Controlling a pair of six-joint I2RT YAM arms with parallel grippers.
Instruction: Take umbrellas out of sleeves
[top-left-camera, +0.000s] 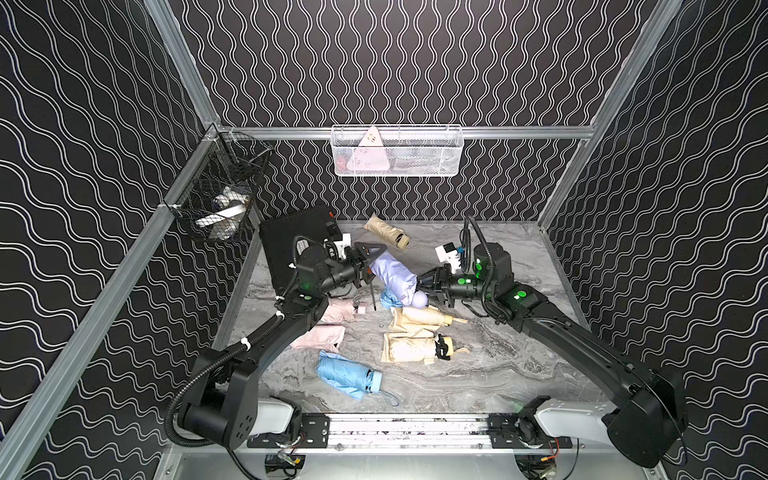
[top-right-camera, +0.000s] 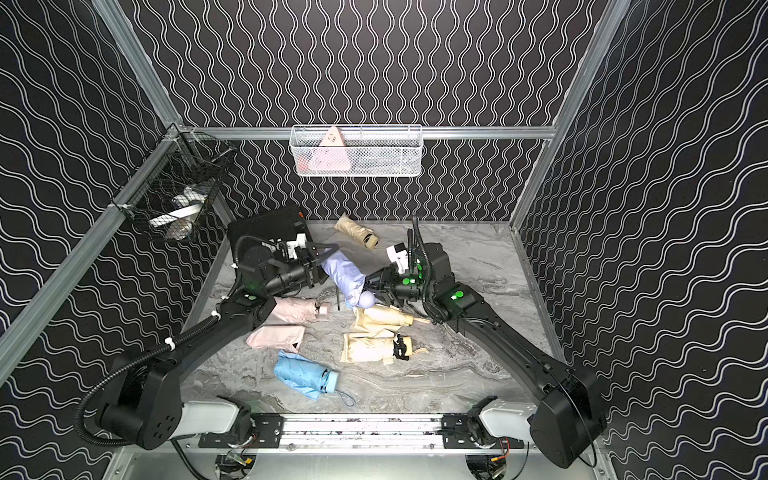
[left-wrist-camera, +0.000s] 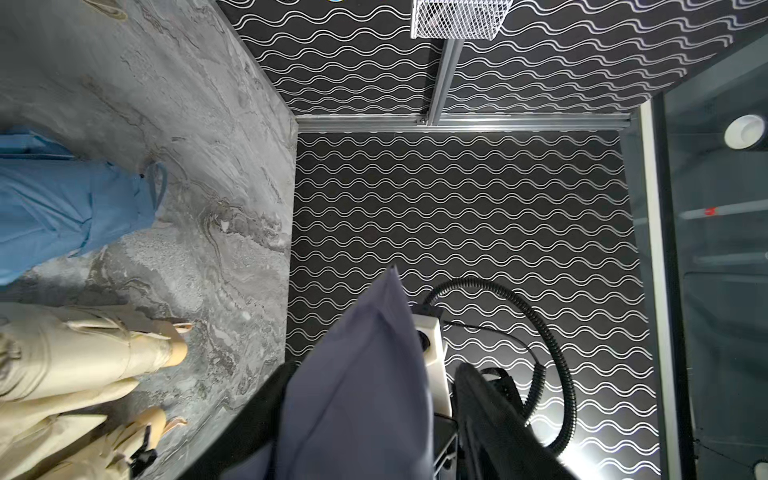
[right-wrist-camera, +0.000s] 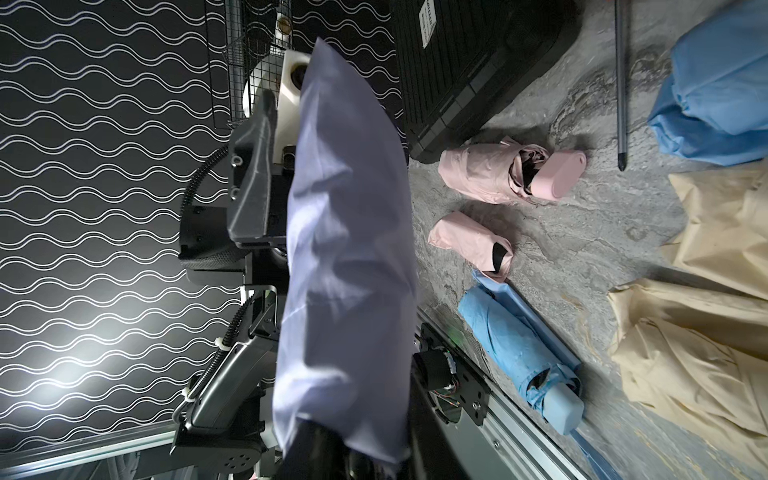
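Observation:
A lavender umbrella (top-left-camera: 394, 276) (top-right-camera: 344, 272) (right-wrist-camera: 344, 240) in its fabric sleeve is held up at table centre between both grippers, tilted. My left gripper (top-left-camera: 369, 260) (top-right-camera: 321, 264) is at its upper end, the fabric tip between its fingers; whether they grip it is unclear. My right gripper (top-left-camera: 428, 284) (top-right-camera: 377, 286) is at the lower end, by the round handle (top-left-camera: 418, 299); how far it has closed is hidden by the fabric. Below lie blue umbrellas (top-left-camera: 348, 376), pink umbrellas (right-wrist-camera: 488, 172), cream umbrellas (top-left-camera: 416, 345) and a tan one (top-left-camera: 386, 230) at the back.
A black case (top-left-camera: 280, 232) lies at the back left, with a dark thin rod (right-wrist-camera: 621, 80) near it. A white mesh basket (top-left-camera: 424, 152) and a black wire basket (top-left-camera: 200, 208) hang on the frame. The table (top-left-camera: 536, 256) is clearer at the right.

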